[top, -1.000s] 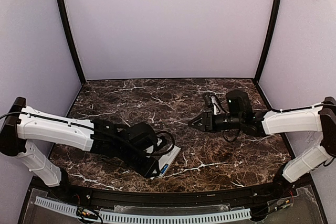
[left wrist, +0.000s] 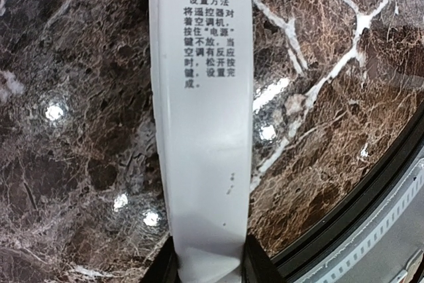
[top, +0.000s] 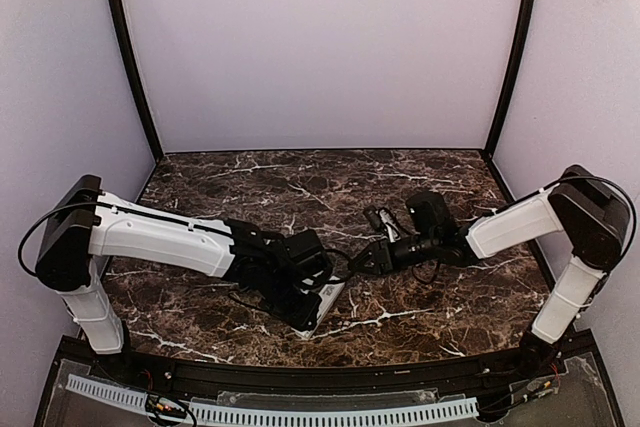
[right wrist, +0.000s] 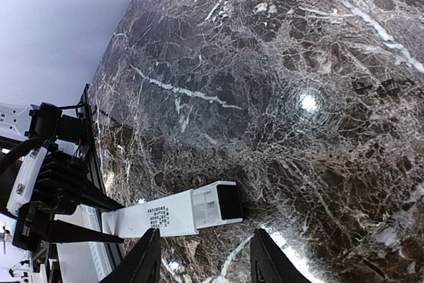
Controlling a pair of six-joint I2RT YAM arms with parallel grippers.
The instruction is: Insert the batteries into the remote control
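Note:
My left gripper holds the white remote control up above the front of the marble table, shut on its near end. In the left wrist view its back with printed text fills the middle. The right wrist view shows its far end, with a clear section and a dark end. My right gripper is part open, fingers apart with nothing between them, a short way to the right of the remote's far end. I see no loose batteries.
The marble table is clear at the back and on the right. Its dark front edge runs close to the left gripper. Pale walls stand at the back and sides.
My right gripper has moved left and down toward the remote. The left arm has shifted slightly, its gripper staying at the remote's near end.

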